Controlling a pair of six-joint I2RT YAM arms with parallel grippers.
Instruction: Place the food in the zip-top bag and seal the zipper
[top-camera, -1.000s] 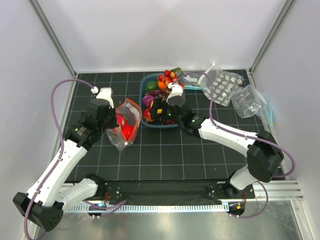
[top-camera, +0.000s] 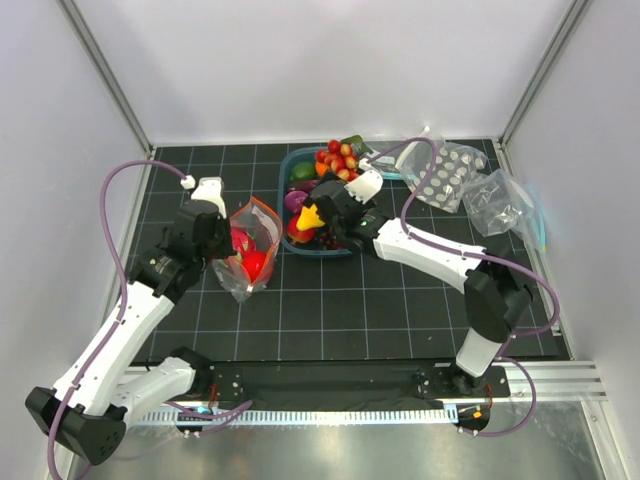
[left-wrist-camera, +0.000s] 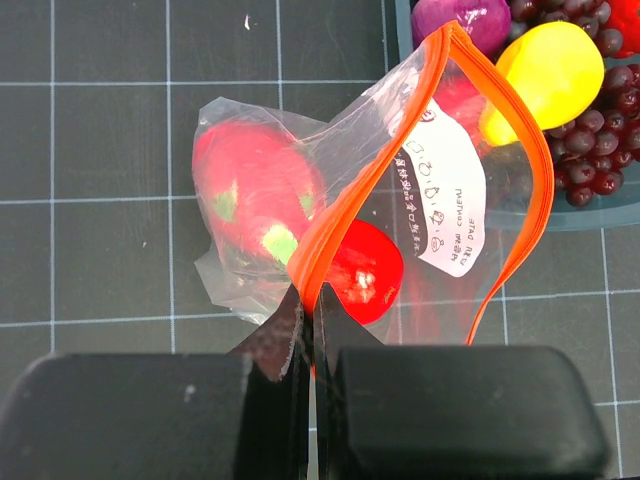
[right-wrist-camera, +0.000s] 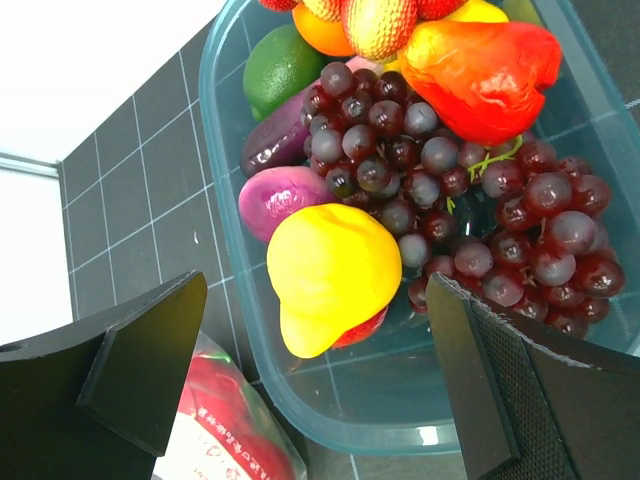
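Observation:
The zip top bag (left-wrist-camera: 450, 200) with its orange zipper holds red food (left-wrist-camera: 362, 270) and stands mouth-open on the left of the mat. My left gripper is shut on the bag's orange rim. My right gripper is open above the blue bin (top-camera: 322, 251). Below it in that bin lie a yellow fruit (right-wrist-camera: 335, 265), grapes (right-wrist-camera: 545, 240), a purple onion (right-wrist-camera: 280, 195), an eggplant (right-wrist-camera: 275, 140), a green fruit (right-wrist-camera: 280, 65) and a red pepper (right-wrist-camera: 480, 75).
Clear bags (top-camera: 495, 200) and a dotted sheet (top-camera: 445, 175) lie at the back right. The front middle of the mat is clear.
My right gripper has shifted back and to the right over the bin, uncovering the yellow fruit in the top view. The left arm is unchanged.

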